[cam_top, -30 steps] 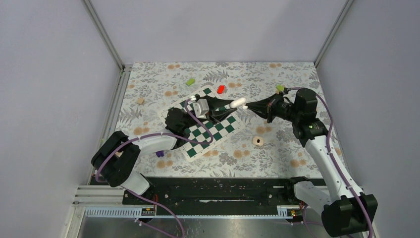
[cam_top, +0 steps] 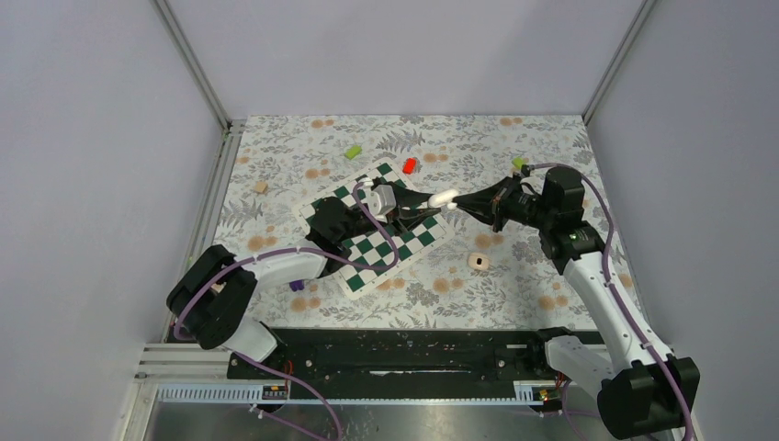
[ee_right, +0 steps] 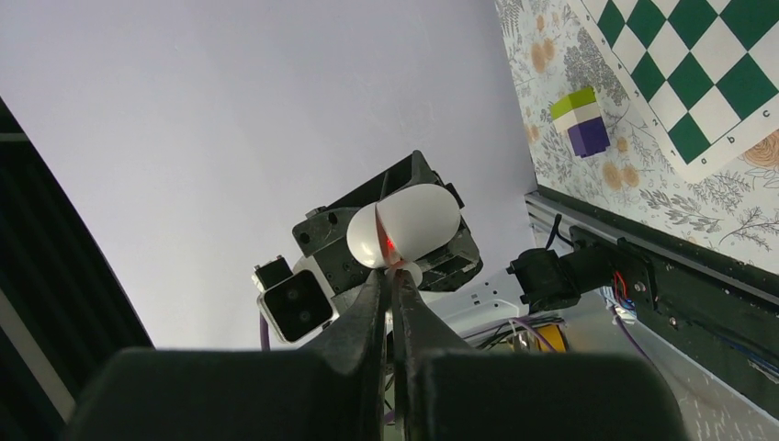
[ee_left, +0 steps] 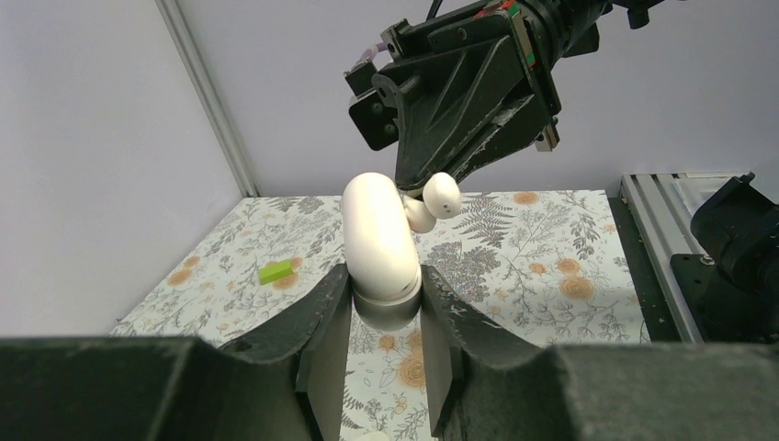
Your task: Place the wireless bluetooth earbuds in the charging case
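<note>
The white charging case (ee_left: 375, 230) is in the air, its lower end between the fingers of my left gripper. In the right wrist view the case (ee_right: 421, 220) shows a gap between lid and body, with a red light inside. My right gripper is shut, with a small white earbud (ee_right: 412, 272) at its fingertips, close to the case opening. In the left wrist view the earbud (ee_left: 442, 195) is right beside the case; whether it touches is unclear. From above, the earbud (cam_top: 452, 206) is at the case's right end.
A green-and-white checkered board (cam_top: 372, 248) lies under the left arm. Loose blocks lie around it: red (cam_top: 409, 165), green (cam_top: 353, 152) and tan (cam_top: 261, 186). A beige piece with a dark hole (cam_top: 479, 262) lies on the table, with free room around it.
My left gripper has turned slightly, and the case has shifted a little down and right in the top view. The earbud at my right fingertips has moved slightly down and left with the gripper.
</note>
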